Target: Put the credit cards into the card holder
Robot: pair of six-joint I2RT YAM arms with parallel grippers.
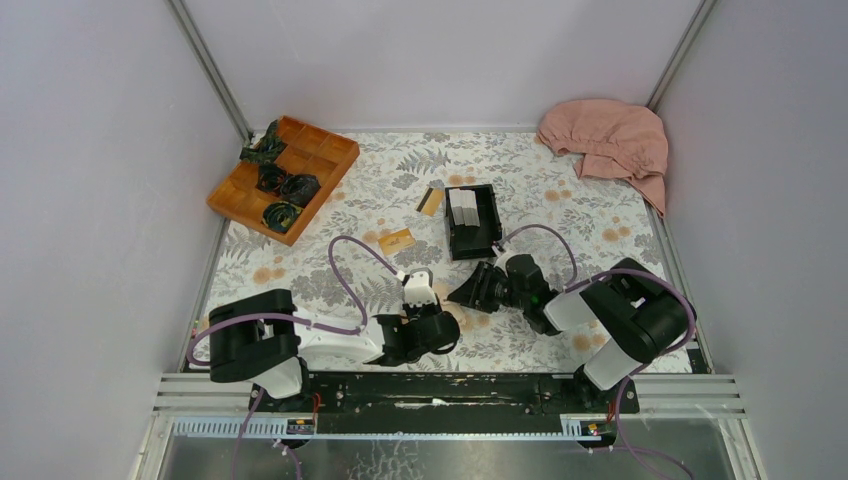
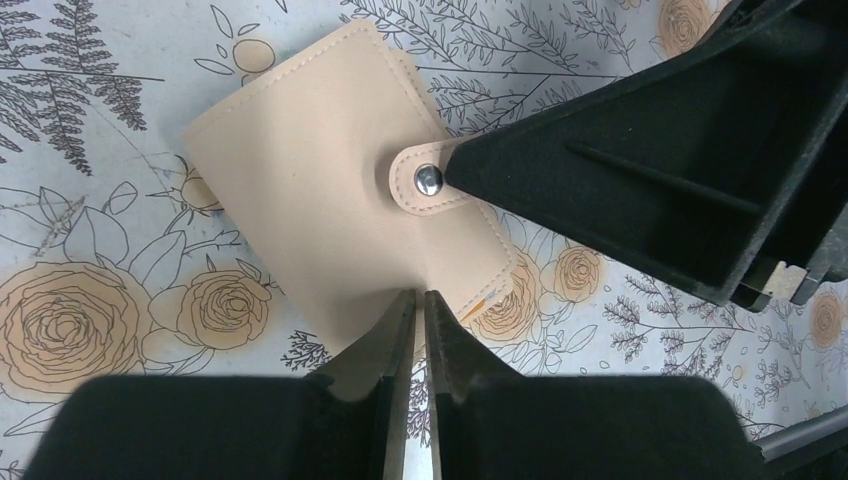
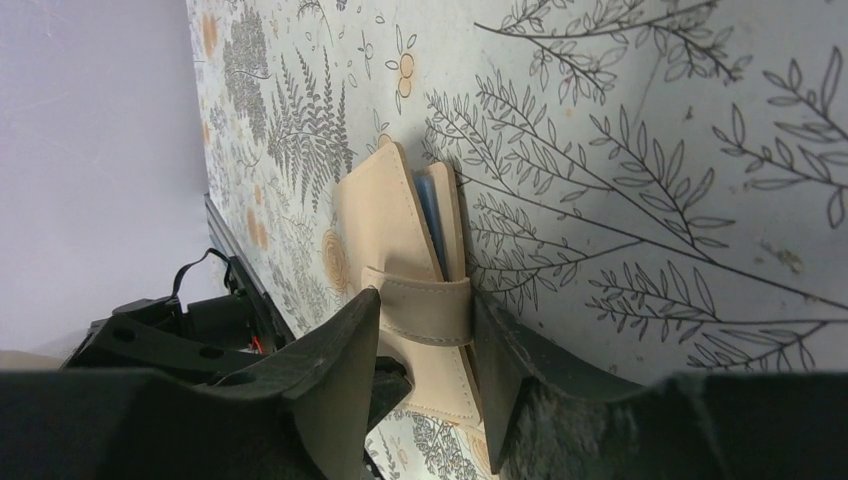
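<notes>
A beige card holder (image 2: 320, 170), snapped across by a small strap (image 3: 425, 308), lies near the table's front. My left gripper is shut at the holder's edge, its fingertips on the leather; how much it grips is hidden. My right gripper is part open, a finger on either side of the strap at the holder's edge. In the right wrist view a blue layer shows between the two covers. One orange-yellow card (image 1: 397, 241) and a gold one with a dark stripe (image 1: 430, 201) lie flat farther back.
Behind the holder stands a black box (image 1: 467, 241) with white items inside. A wooden tray (image 1: 333, 152) with dark cable bundles is back left, a pink cloth (image 1: 605, 135) back right. The table between tray and cards is clear.
</notes>
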